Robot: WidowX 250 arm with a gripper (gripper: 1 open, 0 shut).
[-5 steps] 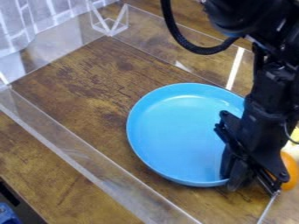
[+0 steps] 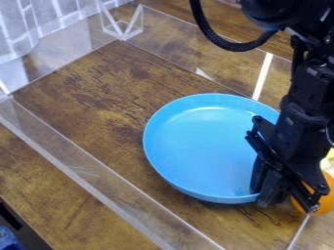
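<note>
A blue round plate [image 2: 198, 146] lies on the wooden surface. My black gripper [image 2: 279, 182] is low at the plate's right rim, fingers angled down; it looks shut, though whether anything thin is between the fingers is hard to see. An orange object [image 2: 315, 200] sits just right of the gripper, partly hidden behind it.
Clear plastic walls [image 2: 78, 158] border the wooden area on the left and front. The wood [image 2: 85, 88] left of the plate is bare. Black cables arch over the top right. A blue object shows at the lower-left corner.
The gripper has shifted slightly over the last second, staying at the plate's right side. The plate has moved very little, if at all.
</note>
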